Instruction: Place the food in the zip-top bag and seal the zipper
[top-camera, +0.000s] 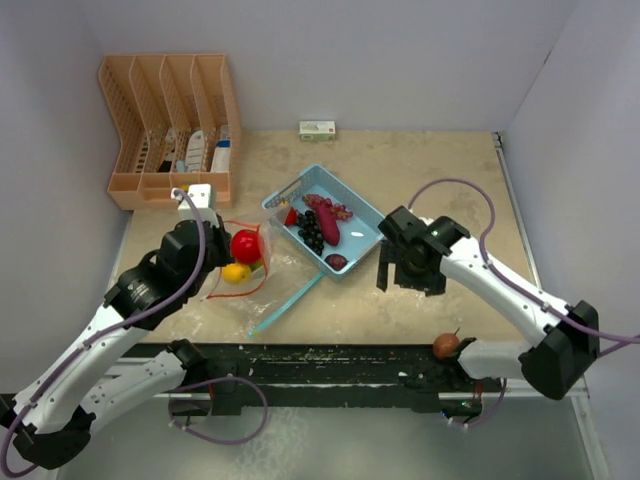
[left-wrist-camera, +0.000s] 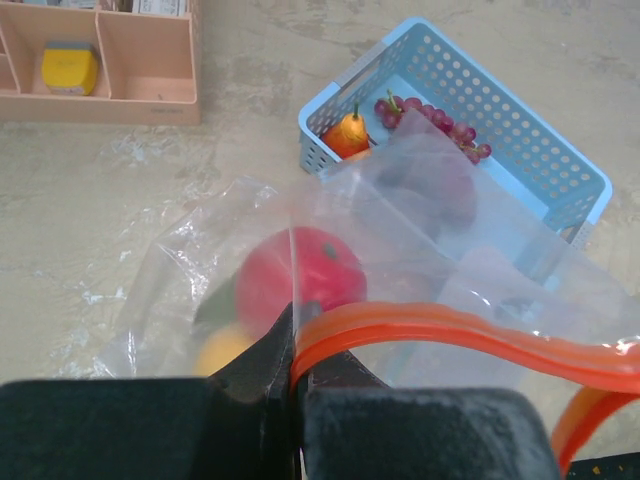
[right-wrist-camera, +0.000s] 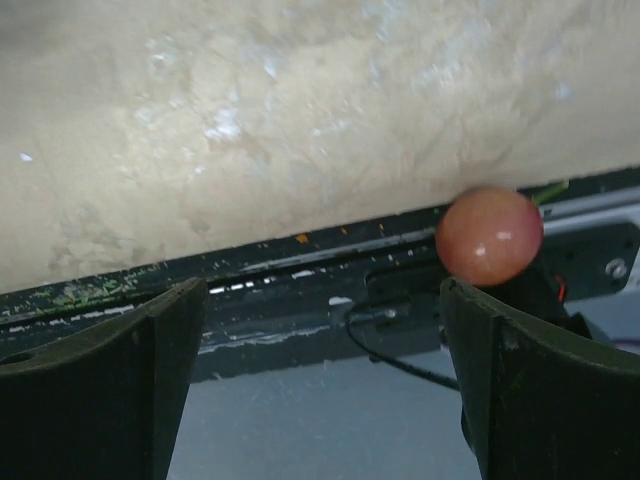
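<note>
The clear zip top bag (top-camera: 262, 285), with its orange-red zipper edge (left-wrist-camera: 440, 330), hangs from my left gripper (top-camera: 224, 240), which is shut on it beside the zipper. Through the film show a red round food (left-wrist-camera: 315, 275) and a yellow one (top-camera: 236, 273). The bag's mouth gapes loosely in the top view. My right gripper is open and empty, apart from the bag, over the table's front right. A blue basket (top-camera: 362, 205) behind the bag holds purple-red grapes (left-wrist-camera: 455, 130), dark grapes (top-camera: 310, 235) and a long purple food (top-camera: 327, 224).
A peach-coloured divided rack (top-camera: 115, 195) stands at the back left, a small box (top-camera: 317, 130) at the back. One round reddish fruit (right-wrist-camera: 490, 235) rests at the front right edge. A blue strip (top-camera: 288, 303) lies before the basket. The table's right side is otherwise clear.
</note>
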